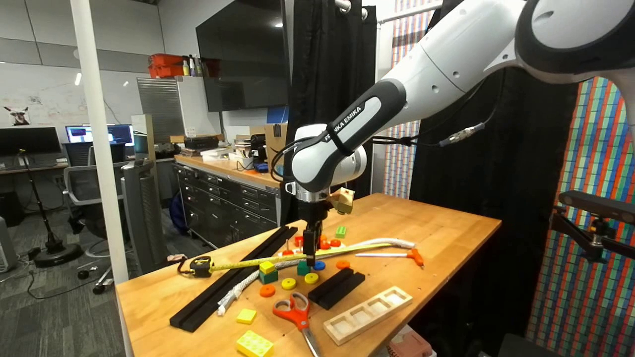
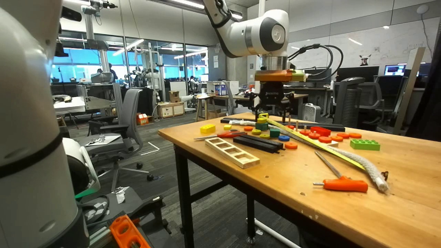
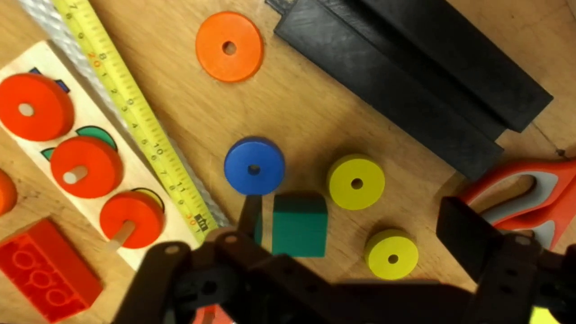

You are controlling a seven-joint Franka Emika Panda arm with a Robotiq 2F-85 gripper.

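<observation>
My gripper stands open above the table, its two fingers wide apart. In the wrist view a dark green block shows close beside the left finger, inside the gap. Two yellow discs lie between the fingers and the black grooved bar. A blue disc sits just beyond the left fingertip, and an orange disc is farther off. In exterior view 1 the gripper comes down over the green block, partly hiding it. Nothing is held.
A pegboard with red discs, a tape measure strip and a red brick lie to the left. Scissors, a wooden tray and yellow bricks are near the front. The table's far right is clear.
</observation>
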